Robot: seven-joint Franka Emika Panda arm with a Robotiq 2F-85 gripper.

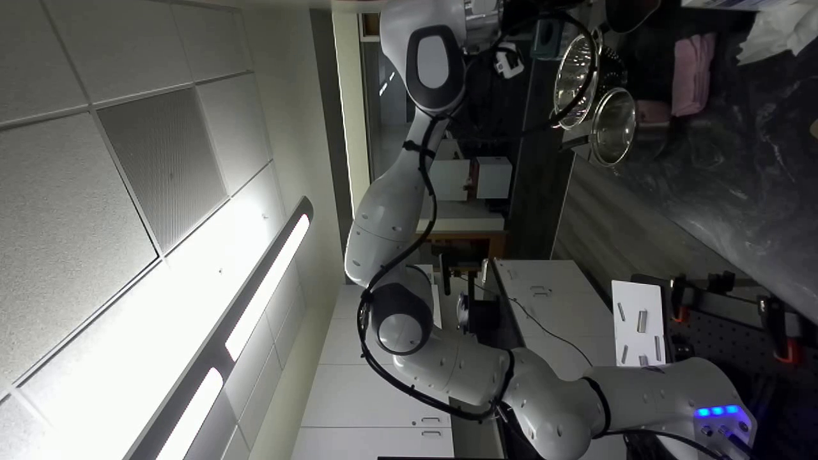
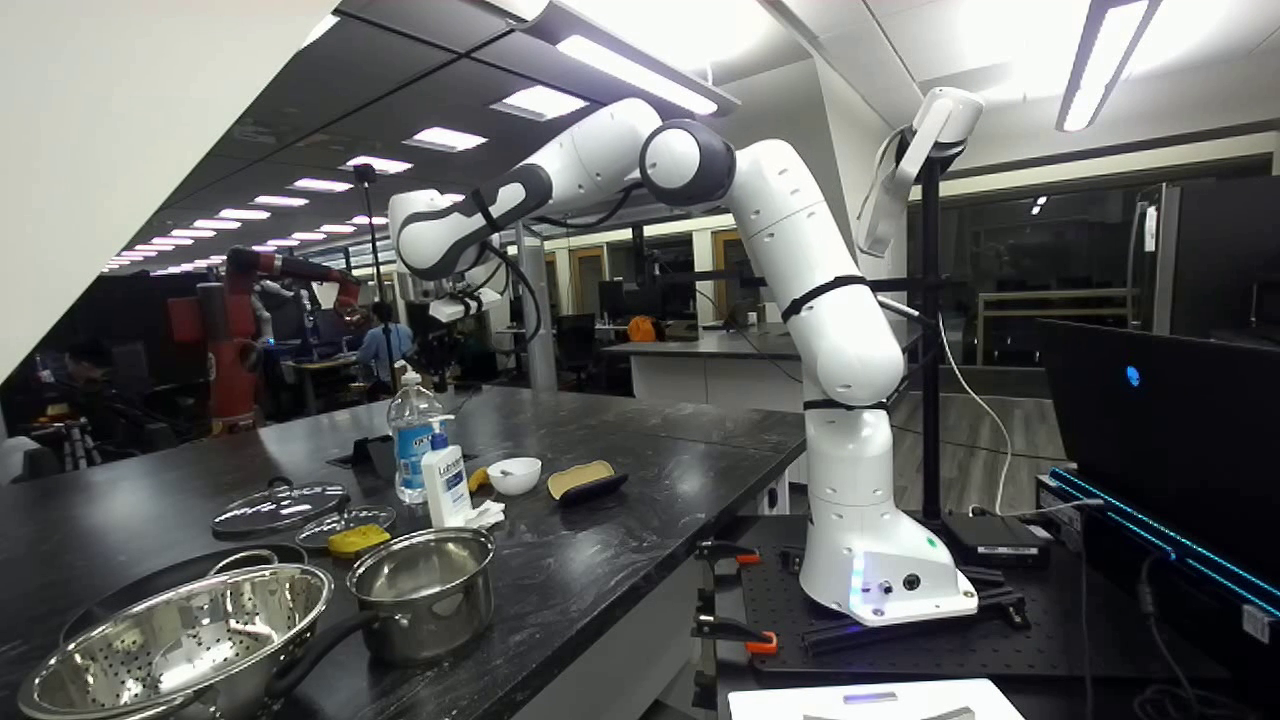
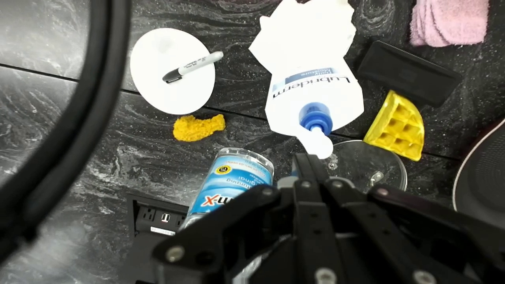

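My gripper is shut, with nothing visible between its fingers, above the table in the wrist view. Past its tips stands a white lotion bottle with a blue collar. A clear bottle with a blue label is partly hidden by the gripper. A white bowl holds a marker, one end over the rim. Between bowl and blue-labelled bottle lies a yellow drumstick-shaped piece. A yellow waffle-like piece rests at the edge of a glass lid. In exterior view 2 the gripper hangs high above the table, blurred against the dark background.
Near the table's front edge stand a steel pot and a colander. A black dish, pink cloth and dark pan lie around. Clear tabletop stretches toward the arm's base. A black cable crosses the wrist view.
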